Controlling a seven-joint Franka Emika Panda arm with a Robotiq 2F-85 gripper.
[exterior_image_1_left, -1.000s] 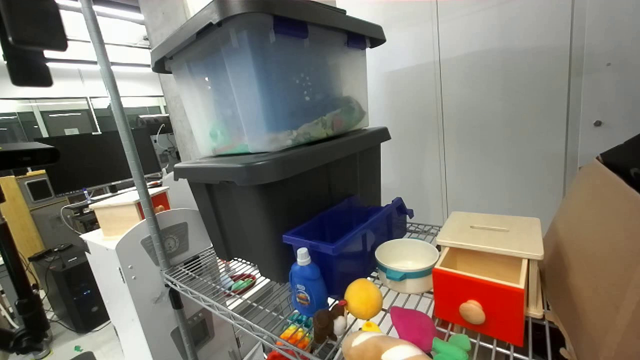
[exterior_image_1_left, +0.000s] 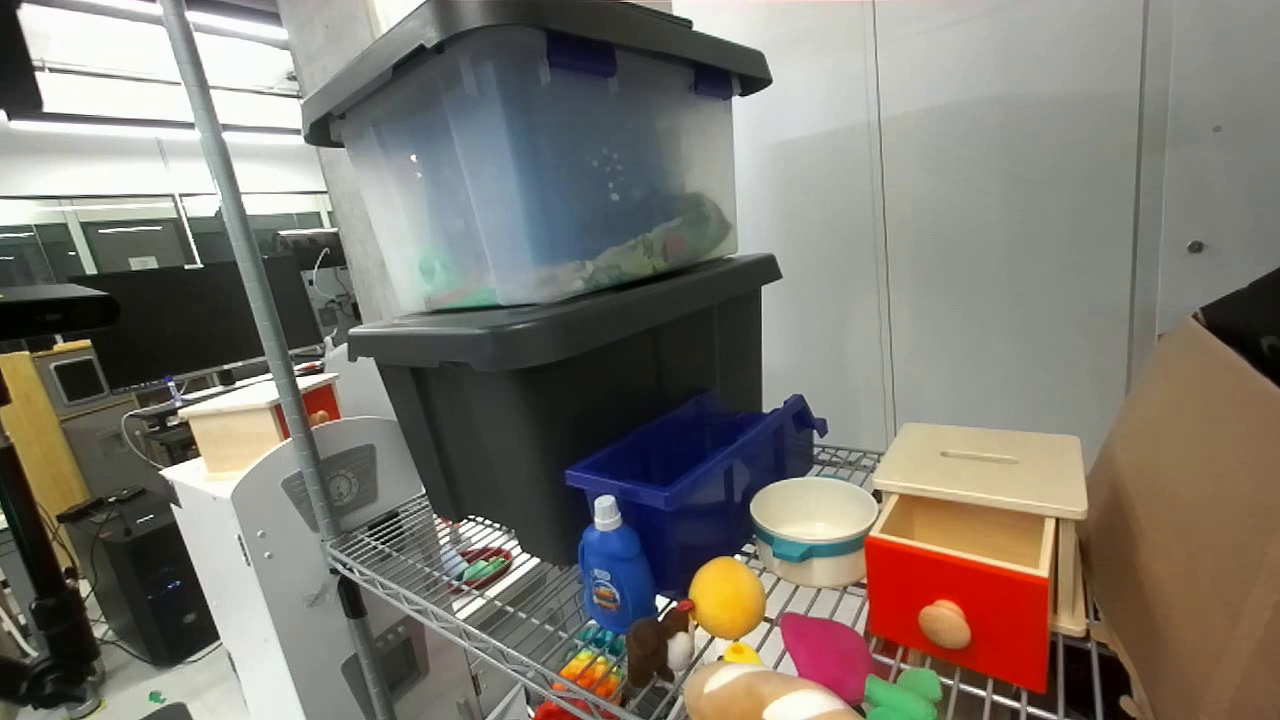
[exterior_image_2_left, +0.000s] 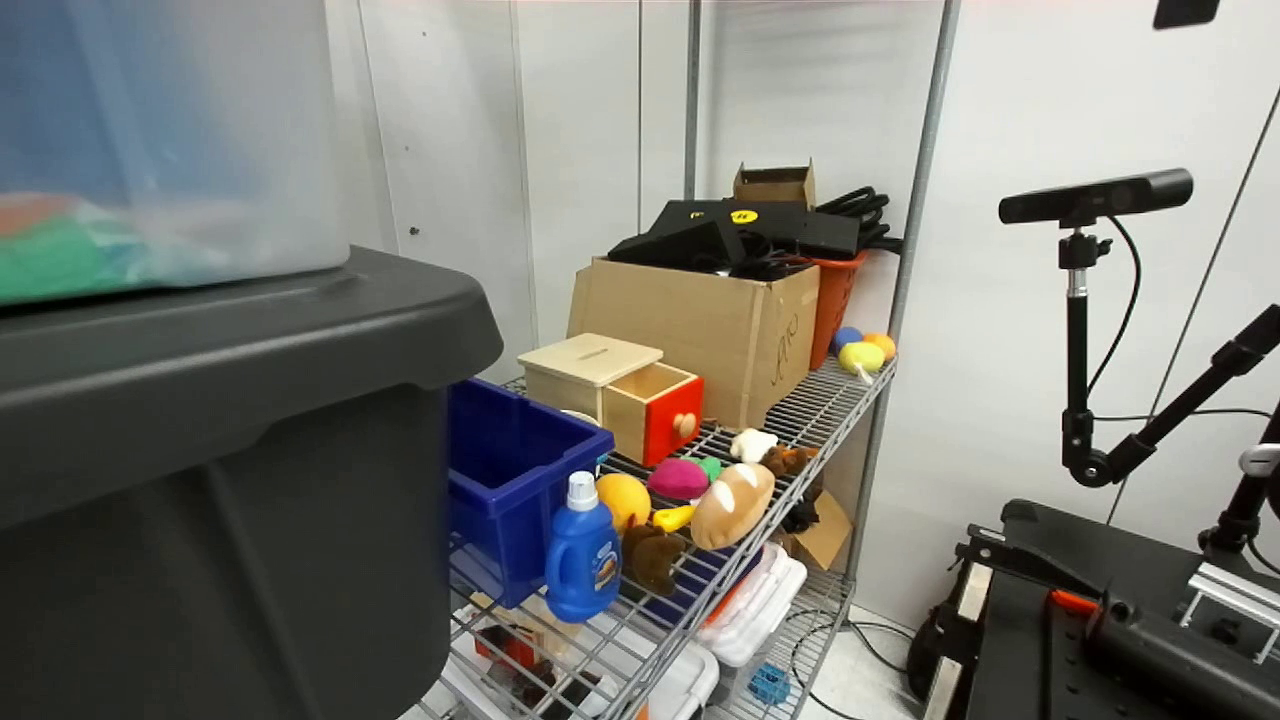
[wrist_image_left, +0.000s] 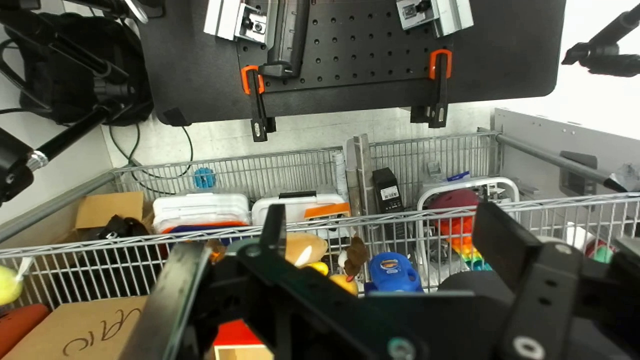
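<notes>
In the wrist view my gripper is open, its two dark fingers spread wide over the wire shelf with nothing held between them. Dark pieces at the top left edge of exterior view 1 and the top right edge of exterior view 2 appear to belong to it. A blue detergent bottle (exterior_image_1_left: 615, 570) stands upright on the shelf. Beside it are a yellow ball (exterior_image_1_left: 727, 598), a brown plush toy (exterior_image_1_left: 649, 652), a toy bread loaf (exterior_image_1_left: 768, 696) and a magenta toy (exterior_image_1_left: 827, 655). Behind them stands a wooden box (exterior_image_1_left: 978, 466) with its red-fronted drawer (exterior_image_1_left: 954, 608) pulled out, apparently empty. A white pot (exterior_image_1_left: 816, 514) sits left of it.
An open blue bin (exterior_image_1_left: 672, 486) stands behind the bottle. Left of it, a dark tote (exterior_image_1_left: 576, 414) carries a clear tote (exterior_image_1_left: 540, 168). A cardboard box (exterior_image_2_left: 708, 324) flanks the drawer box. The shelf's front rail (wrist_image_left: 420, 214) crosses beneath my fingers.
The dark gripper part at the top left of exterior view 1 has moved up and left, nearly out of frame. The shelf objects have not moved.
</notes>
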